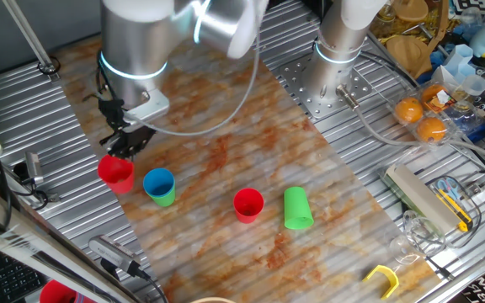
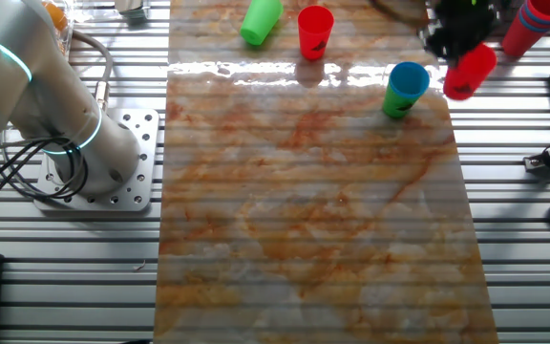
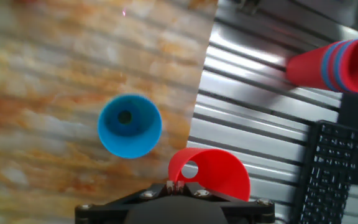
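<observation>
My gripper is shut on the near rim of a red cup [image 3: 224, 173], which hangs slightly tilted at the left edge of the marbled board in exterior view 1. Close beside that red cup [image 1: 116, 175] stands a blue cup nested in a green one [image 1: 160, 185]; from the wrist only the blue cup's [image 3: 130, 126] open mouth shows. A second red cup [image 1: 248, 205] stands upright farther right. Next to it is a green cup [image 1: 297, 209], lying on its side. The dark fingers [image 2: 444, 40] blur in exterior view 2.
A stack of red and blue cups [image 3: 332, 65] lies beyond the board's edge near a keyboard [image 3: 332, 163]. A yellow hook-shaped piece [image 1: 383, 281] sits at the board's front right corner. Much of the marbled board [image 2: 304, 220] is bare.
</observation>
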